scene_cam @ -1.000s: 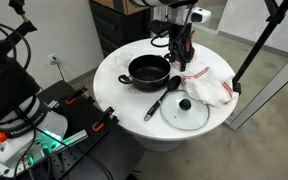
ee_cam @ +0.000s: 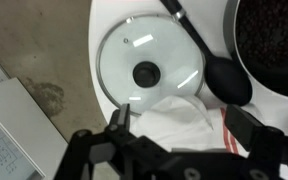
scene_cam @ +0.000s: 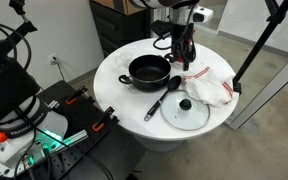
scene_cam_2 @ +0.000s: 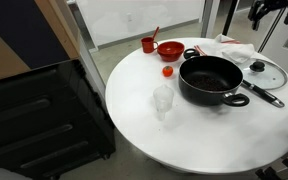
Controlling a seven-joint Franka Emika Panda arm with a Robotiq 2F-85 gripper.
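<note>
My gripper hangs above the table with its two fingers spread wide and nothing held between them. Below it in the wrist view lies a white cloth (ee_cam: 174, 122) with red stripes. The glass lid (ee_cam: 119, 78) with its black knob rests flat beside the cloth. A black ladle (ee_cam: 222, 75) lies between the lid and the black pot (ee_cam: 276, 40), its bowl close to the pot's side. The pot (scene_cam_2: 209, 85) stands uncovered, with dark, bean-like contents on its bottom.
A red bowl (scene_cam_2: 171, 50), a red cup (scene_cam_2: 149, 45) and a small tomato (scene_cam_2: 168, 71) are on the round white table (scene_cam_2: 119, 105). A crumpled clear plastic item (scene_cam_2: 164, 98) lies near the pot. The table's left part is mostly bare in exterior view 2.
My gripper has shifted only slightly over the far side of the table. The pot, lid, ladle and cloth have stayed in place.
</note>
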